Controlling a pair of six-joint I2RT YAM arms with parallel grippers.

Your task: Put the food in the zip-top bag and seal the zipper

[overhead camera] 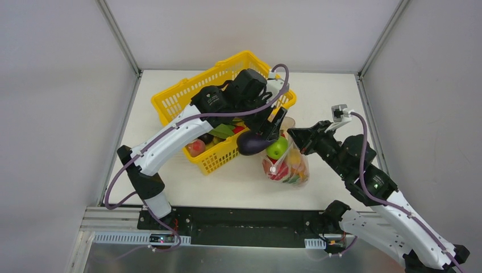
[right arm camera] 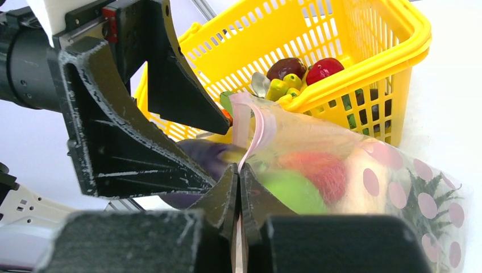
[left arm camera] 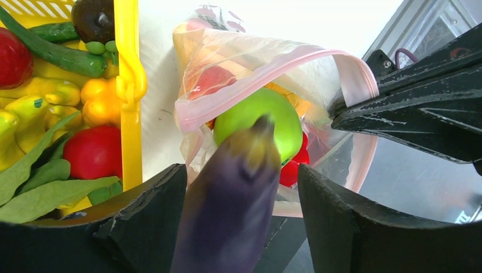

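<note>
The clear zip top bag (overhead camera: pixel 286 168), with its pink zipper strip (left arm camera: pixel 273 74), is held upright with its mouth gaping. A green apple (left arm camera: pixel 258 122) and other food show inside. My right gripper is shut on the bag's rim. My left gripper stands part open beside the mouth. A dark purple eggplant (left arm camera: pixel 230 205), blurred, tilts between its fingers, with a gap to the right-hand finger (left arm camera: pixel 321 190); in the top view the eggplant (overhead camera: pixel 251 143) hangs low at the bag's left side, outside the mouth. Whether any finger still touches it is unclear.
The yellow basket (overhead camera: pixel 220 162) stands close on the bag's left, holding several fruits and vegetables, such as a red tomato (left arm camera: pixel 94 151). White table (overhead camera: pixel 335 94) is free behind and to the right of the bag.
</note>
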